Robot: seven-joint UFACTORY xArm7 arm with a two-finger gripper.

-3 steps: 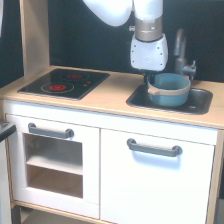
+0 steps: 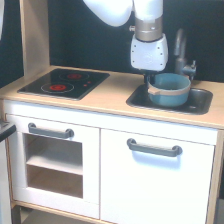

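Note:
A blue-teal pot (image 2: 169, 90) sits in the dark sink (image 2: 136, 98) at the right of the toy kitchen counter. My gripper (image 2: 150, 78) points downward from the white arm above, at the pot's left rim. Its dark fingers are small here and overlap the edge of the pot. Whether they are open or shut, or touch the rim, cannot be made out.
Behind the pot rises a dark faucet (image 2: 180, 48). A black stovetop (image 2: 64, 83) with red burner rings lies on the left of the wooden counter (image 2: 110, 95). Between stove and sink the counter is clear. Below are an open-looking oven compartment (image 2: 56, 152) and a white cabinet door (image 2: 150, 185).

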